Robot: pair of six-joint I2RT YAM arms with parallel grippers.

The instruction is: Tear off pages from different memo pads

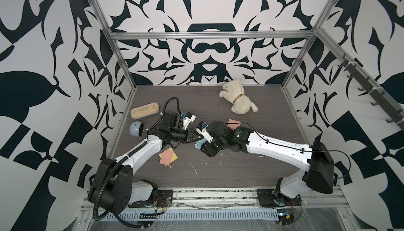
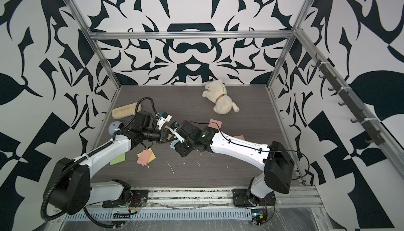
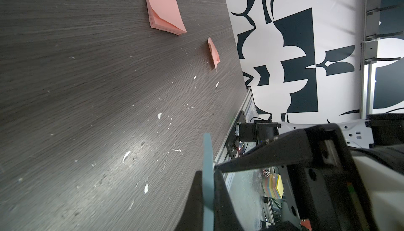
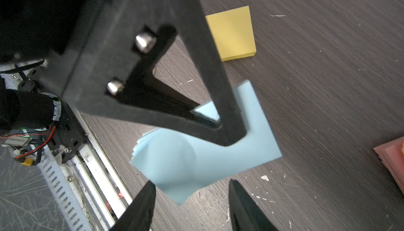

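A light blue memo pad [image 4: 181,159] is raised between the arms at the table's centre, its sheets fanned. In the left wrist view it appears edge-on [image 3: 207,155] in my left gripper, shut on it. My right gripper is open beside the blue pad, its fingertips apart below it in the right wrist view; a dark part of the other gripper crosses the pad. A pink pad [image 3: 164,7] with a curled top sheet and a loose pink slip [image 3: 213,52] lie on the table. A yellow pad [image 4: 231,33] lies nearby.
A white plush dog [image 1: 239,98] lies at the back, a beige oblong object [image 1: 144,110] and grey round object [image 1: 136,129] at the left. A green sheet [image 2: 117,158] lies front left. The table [image 1: 197,102] is clear at back centre.
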